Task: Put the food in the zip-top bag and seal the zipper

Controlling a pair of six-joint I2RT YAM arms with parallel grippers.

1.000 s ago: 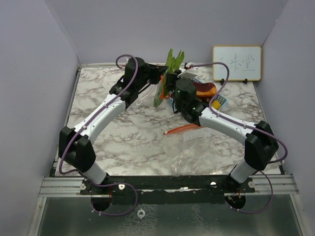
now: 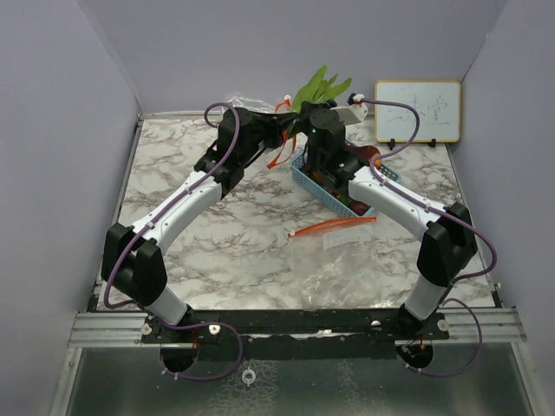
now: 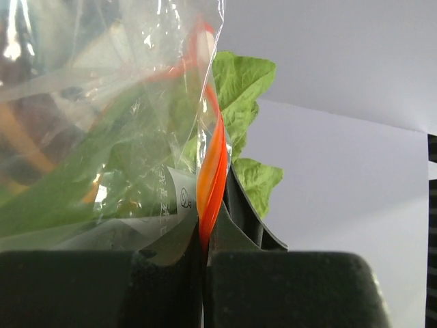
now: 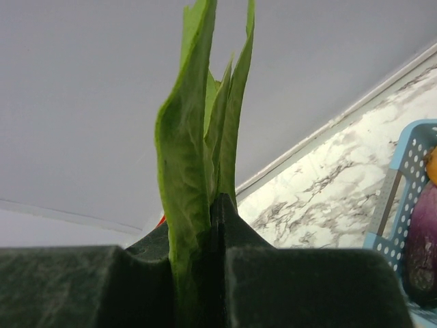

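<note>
My left gripper is shut on the orange zipper edge [image 3: 212, 178] of a clear zip bag [image 3: 82, 123], seen close in the left wrist view with green leaves behind it. My right gripper is shut on long green lettuce leaves [image 4: 184, 157], which stand upright out of its fingers. In the top view both grippers meet at the back centre, the leaves [image 2: 316, 87] fanning up behind them. How far the leaves are inside the bag is unclear.
A blue basket [image 4: 410, 143] of food sits under the right arm. A second bag with an orange zipper [image 2: 329, 225] lies flat at the front. A whiteboard [image 2: 416, 111] stands at the back right. The left half of the table is clear.
My right gripper has moved toward the back and up, and slightly right, carrying the leaves with it. My left gripper has shifted slightly, still at the bag.
</note>
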